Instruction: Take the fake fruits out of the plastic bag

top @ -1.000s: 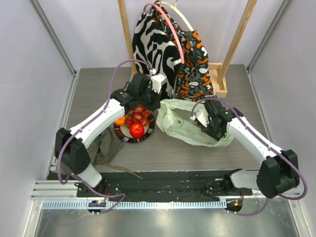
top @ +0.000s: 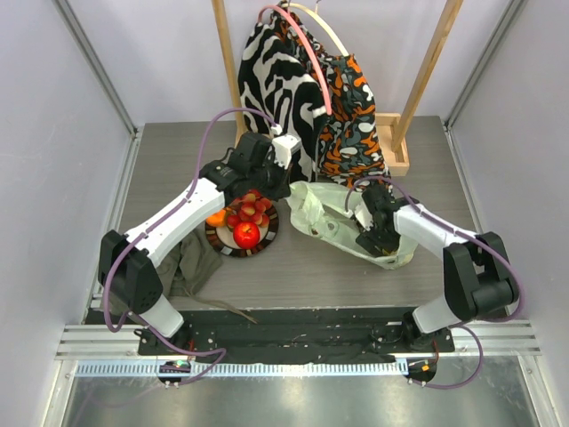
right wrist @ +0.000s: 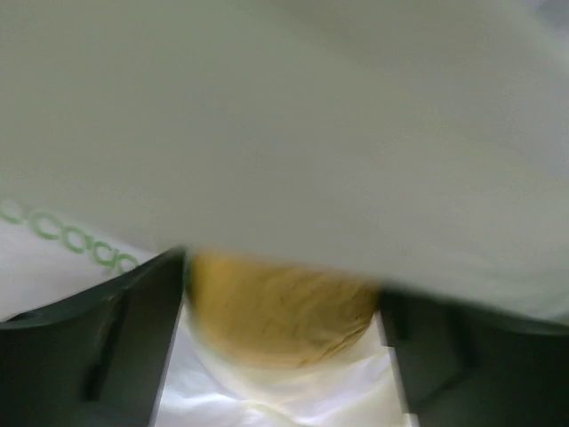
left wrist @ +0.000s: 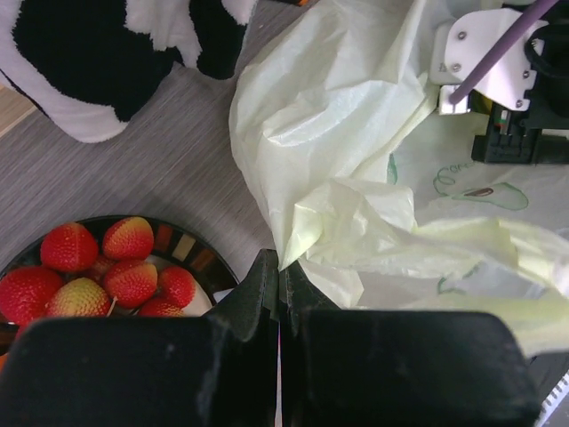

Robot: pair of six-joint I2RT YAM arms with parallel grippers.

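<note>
The pale plastic bag lies open on the right half of the table. My left gripper is shut at the bag's left edge, the plastic rim at its fingertips. My right gripper reaches inside the bag; in the blurred right wrist view a yellow-brown round fruit sits between its fingers, with a fold of bag above, and whether it is gripped cannot be told. Red strawberries, a tomato and an orange fruit rest on a dark plate left of the bag.
Two patterned garments hang from a wooden stand at the back. A grey-green cloth lies at the front left. Bare table shows between plate, bag and front edge.
The right arm has shifted clearly at the elbow and wrist as its gripper went down into the bag. The bag has changed shape slightly. The left arm stays put.
</note>
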